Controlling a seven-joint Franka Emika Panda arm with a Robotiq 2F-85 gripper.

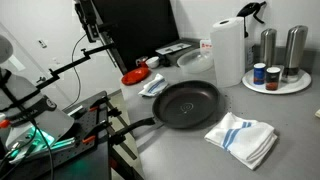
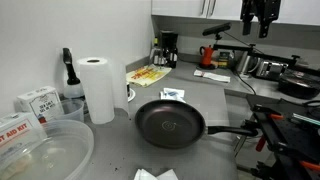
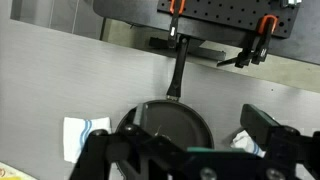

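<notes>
A black frying pan (image 1: 188, 105) lies flat on the grey counter, empty, its handle (image 2: 232, 130) reaching past the counter's edge. In the wrist view the pan (image 3: 170, 122) is below me, partly hidden by my dark fingers. White cloths with blue stripes lie on two sides of it: one folded cloth (image 1: 242, 138), and a smaller, rumpled cloth (image 1: 153, 86). High above and away from the counter surface, my gripper (image 2: 255, 29) hangs open, touching nothing. Its fingers stand wide apart in the wrist view, with nothing held.
A paper towel roll (image 1: 228, 53), a clear plastic bowl (image 1: 197, 63) and a white plate (image 1: 277, 86) with shakers and small jars stand along the back. A red dish sits at the far end. Bare counter (image 1: 190, 155) surrounds the pan's near side.
</notes>
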